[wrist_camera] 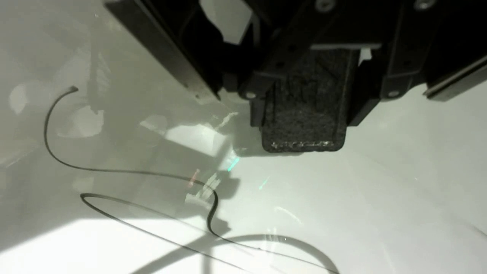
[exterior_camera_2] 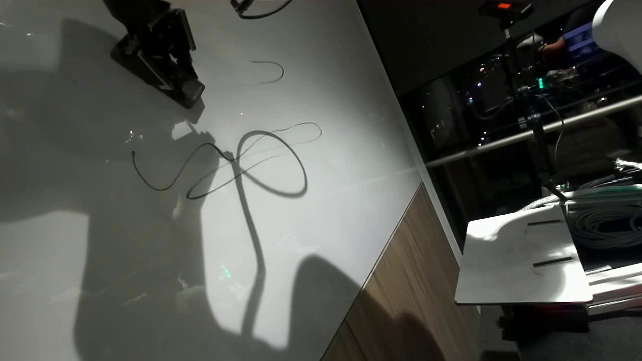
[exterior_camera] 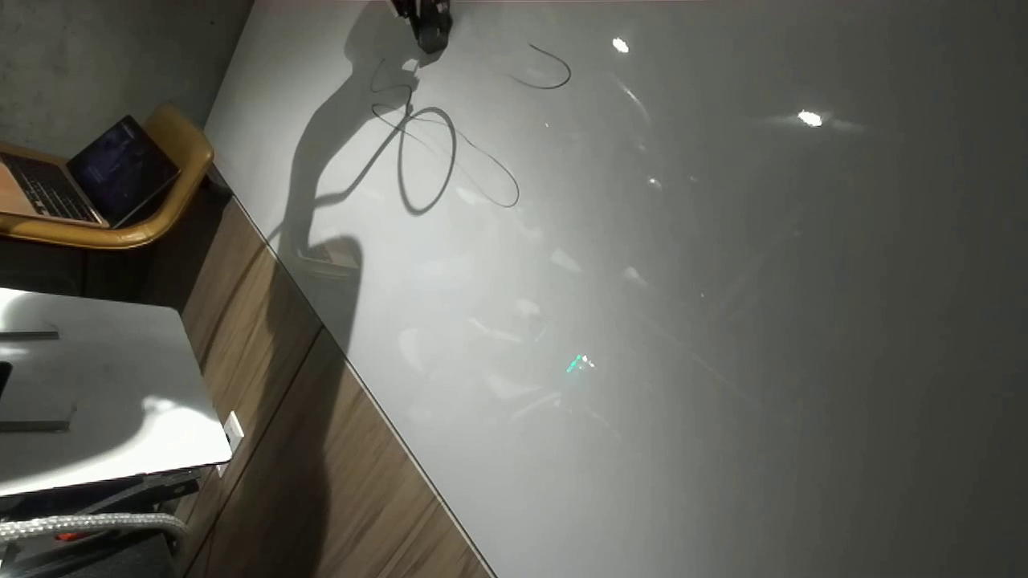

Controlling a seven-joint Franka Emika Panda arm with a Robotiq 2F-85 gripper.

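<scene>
In the wrist view, my gripper is shut on a dark rectangular block (wrist_camera: 306,130), one finger on each side. The block has a worn, pale-flecked end and resembles an eraser. Exterior view 2 has the gripper (exterior_camera_2: 183,81) at the upper left, close over the glossy white surface (exterior_camera_2: 361,150); contact cannot be made out. At the top edge of exterior view 1, only the tip end of the gripper (exterior_camera: 430,29) shows. A long, thin, dark looping line (wrist_camera: 123,171) runs over the surface beside it. Another short curved line (exterior_camera: 566,72) lies apart.
Broad shadows of the arm and its cable cross the white surface. A wooden panel (exterior_camera: 289,385) borders it. Beyond stand a chair (exterior_camera: 178,144) with a laptop (exterior_camera: 120,173) and a white board (exterior_camera_2: 517,258). Most of the white surface is clear.
</scene>
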